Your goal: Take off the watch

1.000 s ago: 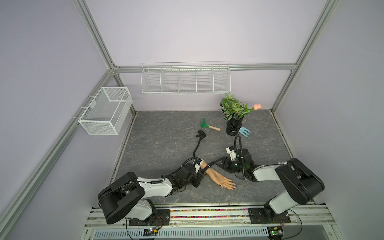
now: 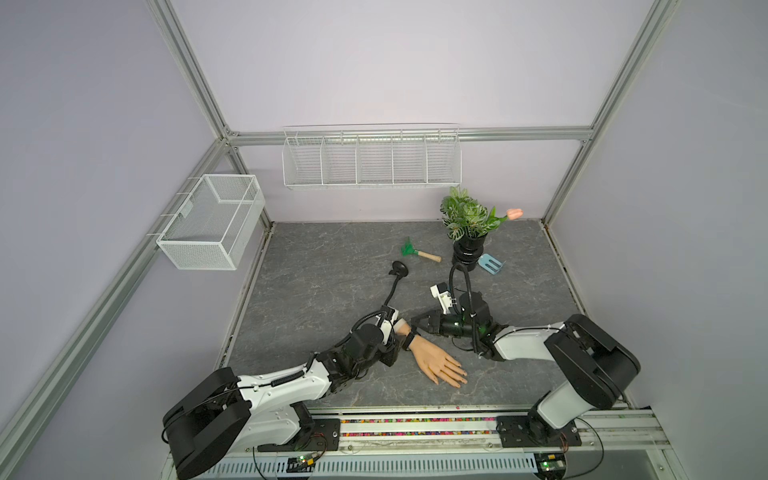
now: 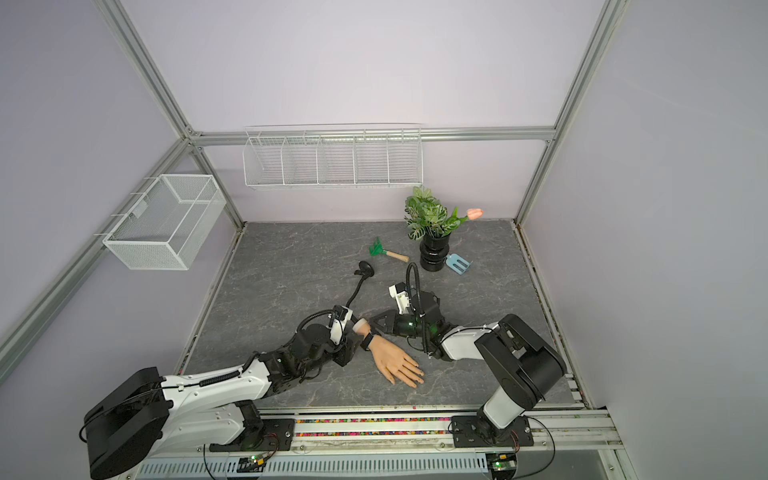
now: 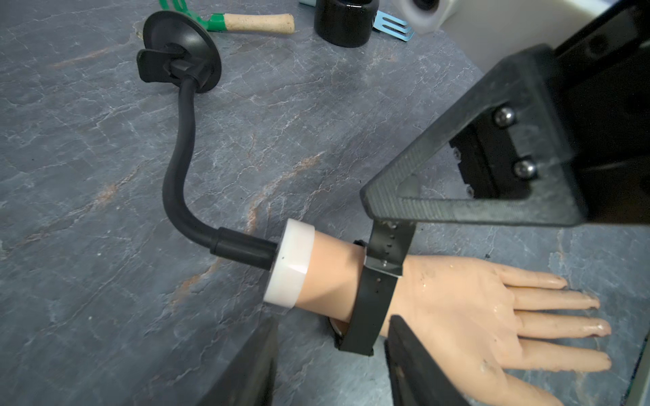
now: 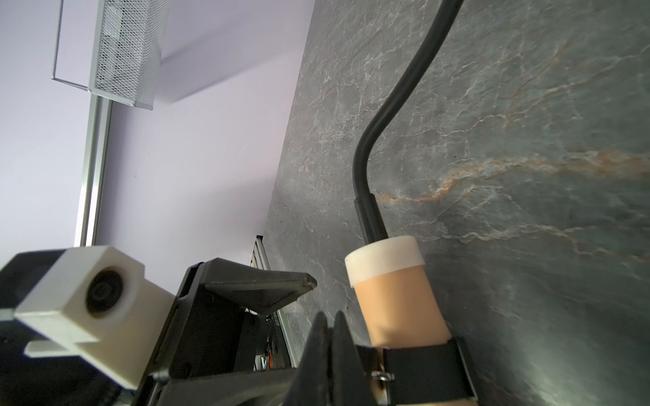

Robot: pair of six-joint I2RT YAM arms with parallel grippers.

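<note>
A black watch (image 4: 371, 308) is strapped round the wrist of a flesh-coloured model hand (image 4: 453, 297), which lies on the table. Its metal buckle (image 5: 382, 375) shows in the right wrist view. My right gripper is shut at the strap's side of the wrist; in the left wrist view the strap's free end (image 4: 391, 237) runs up to its fingertip, pinched there. My left gripper stands open on the other side, its fingers short of the watch, with nothing between them. The watch face is mostly hidden beneath the band.
A bendy black stalk (image 4: 177, 155) joins the hand's white cuff to a suction base (image 4: 186, 50). Behind lie a green-headed rake (image 2: 420, 252), a blue fork (image 2: 490, 263) and a black flower vase (image 2: 465, 252). The table's left part is clear.
Compared with one second ago, my right gripper is farther left, closer to the wrist, and the hand has shifted slightly left. My left arm's elbow has swung outward to the left.
</note>
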